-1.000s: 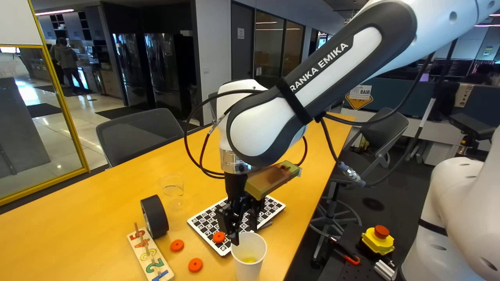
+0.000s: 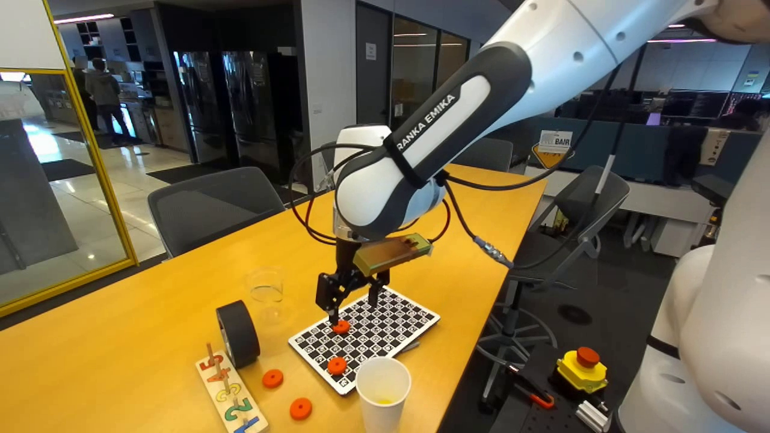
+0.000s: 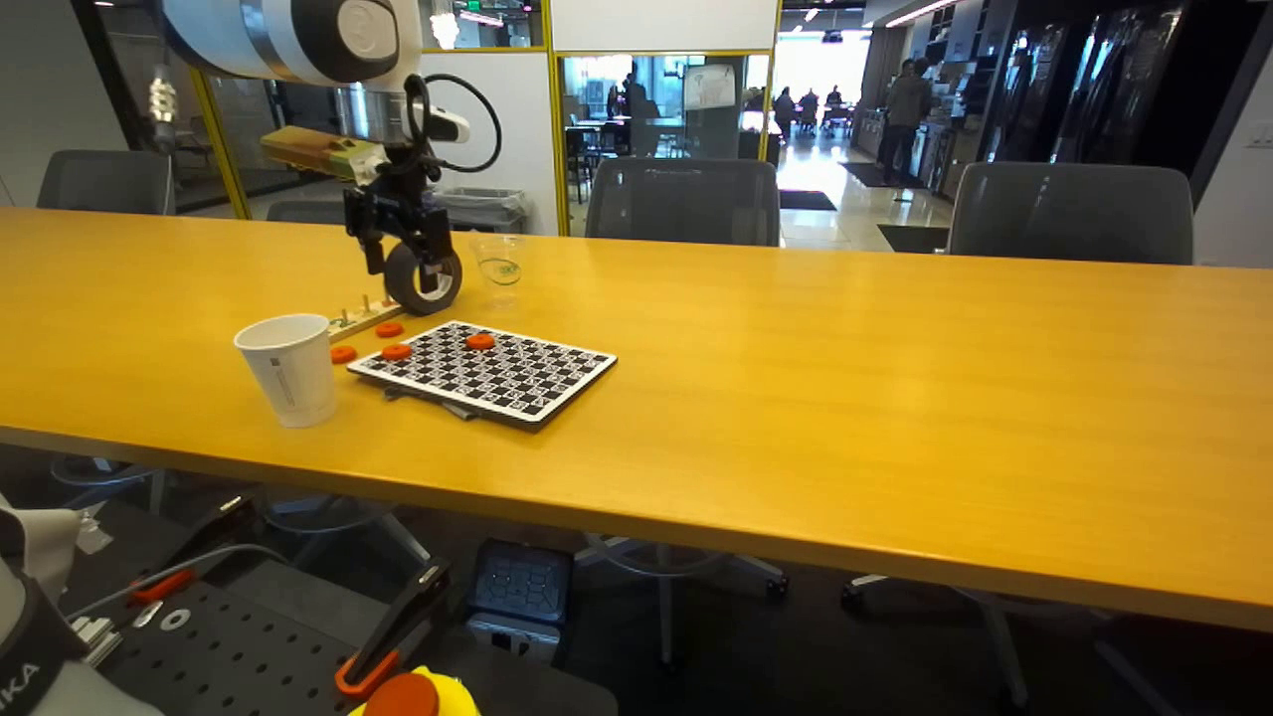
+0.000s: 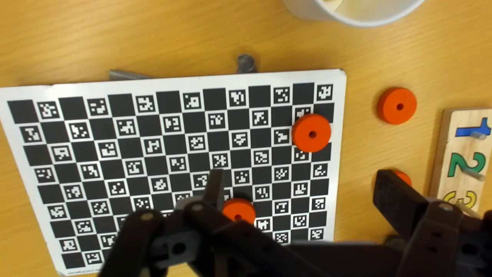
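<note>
My gripper is open above the checkered marker board point(image 2: 395, 315), its fingers well apart and empty. One orange disc point(image 4: 238, 211) lies on the board, close to the left finger in the wrist view and partly covered by it. A second orange disc point(image 4: 311, 133) rests near the board's edge. Two more lie on the bare table: one orange disc point(image 4: 397, 105) beside the board, and another orange disc point(image 2: 272, 378), mostly hidden by the right finger in the wrist view. The wooden number board point(image 2: 231, 393) has upright pegs and painted numerals.
A white paper cup point(image 2: 383, 393) with something yellow inside stands close to the marker board. Behind the number board is a black tape-like roll point(image 2: 238, 333), with a clear cup point(image 2: 265, 292) nearby. Free table point(image 3: 895, 382) stretches to the right in exterior view 2.
The arm has moved back from beside the white cup, farther across the marker board. A disc on the board that was hidden behind the gripper now shows in exterior view 1.
</note>
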